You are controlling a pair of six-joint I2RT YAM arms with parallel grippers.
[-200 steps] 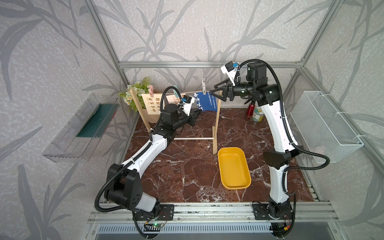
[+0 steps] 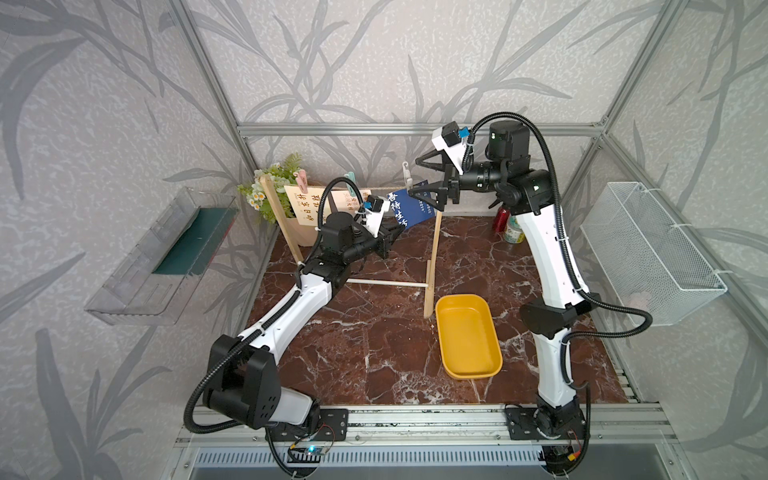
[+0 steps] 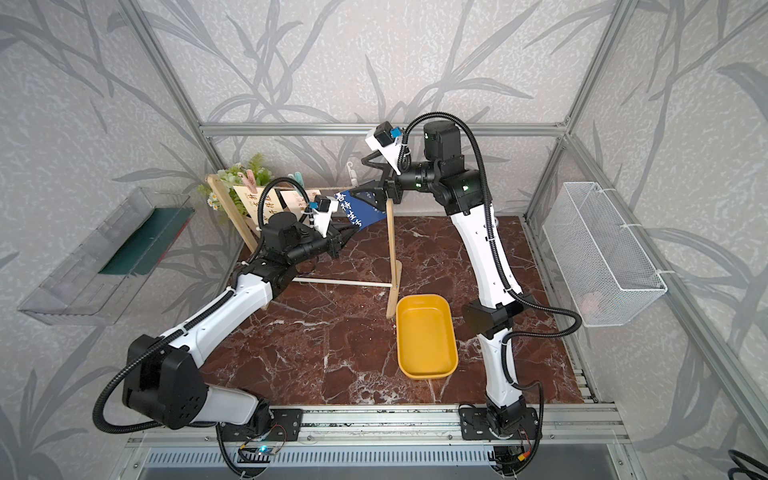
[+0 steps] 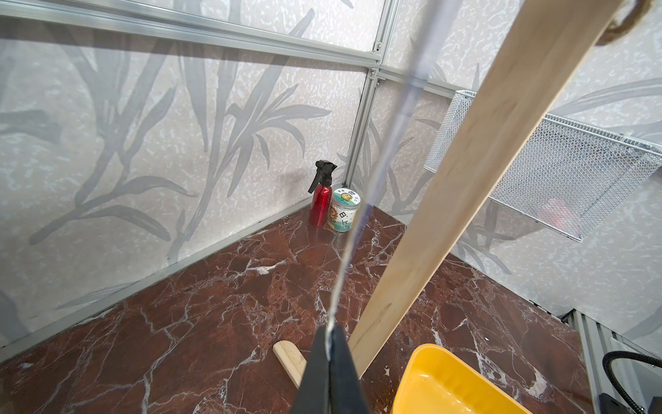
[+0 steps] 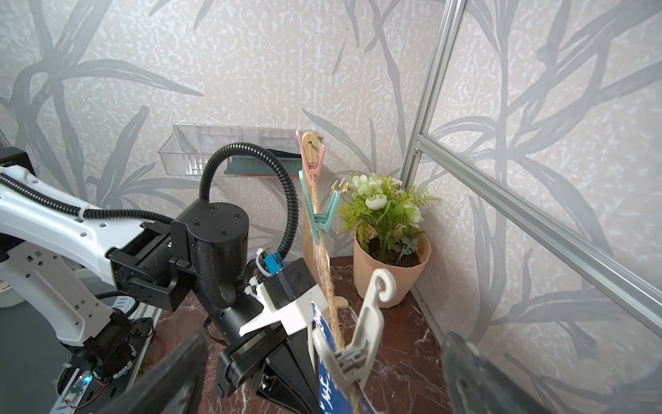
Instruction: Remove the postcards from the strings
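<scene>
Postcards hang on a string across a wooden stand: cream ones [image 2: 304, 206] under pink and teal clips, and a blue card [image 2: 412, 206] under a grey clip [image 5: 360, 338]. My left gripper is shut on the blue card, which appears edge-on in the left wrist view, pinched at its lower part. My right gripper is open, its fingers either side of the grey clip at the card's top, not closed on it.
A yellow tray [image 2: 468, 336] sits front right of the stand. A flowerpot [image 5: 389, 276] stands behind the left post; a red spray bottle [image 4: 319, 203] and a can are at back right. Wire baskets hang on both side walls.
The blue card's lower part and the stand's right foot have shifted toward the front with my left gripper. My right gripper has moved left and slightly up toward the grey clip.
</scene>
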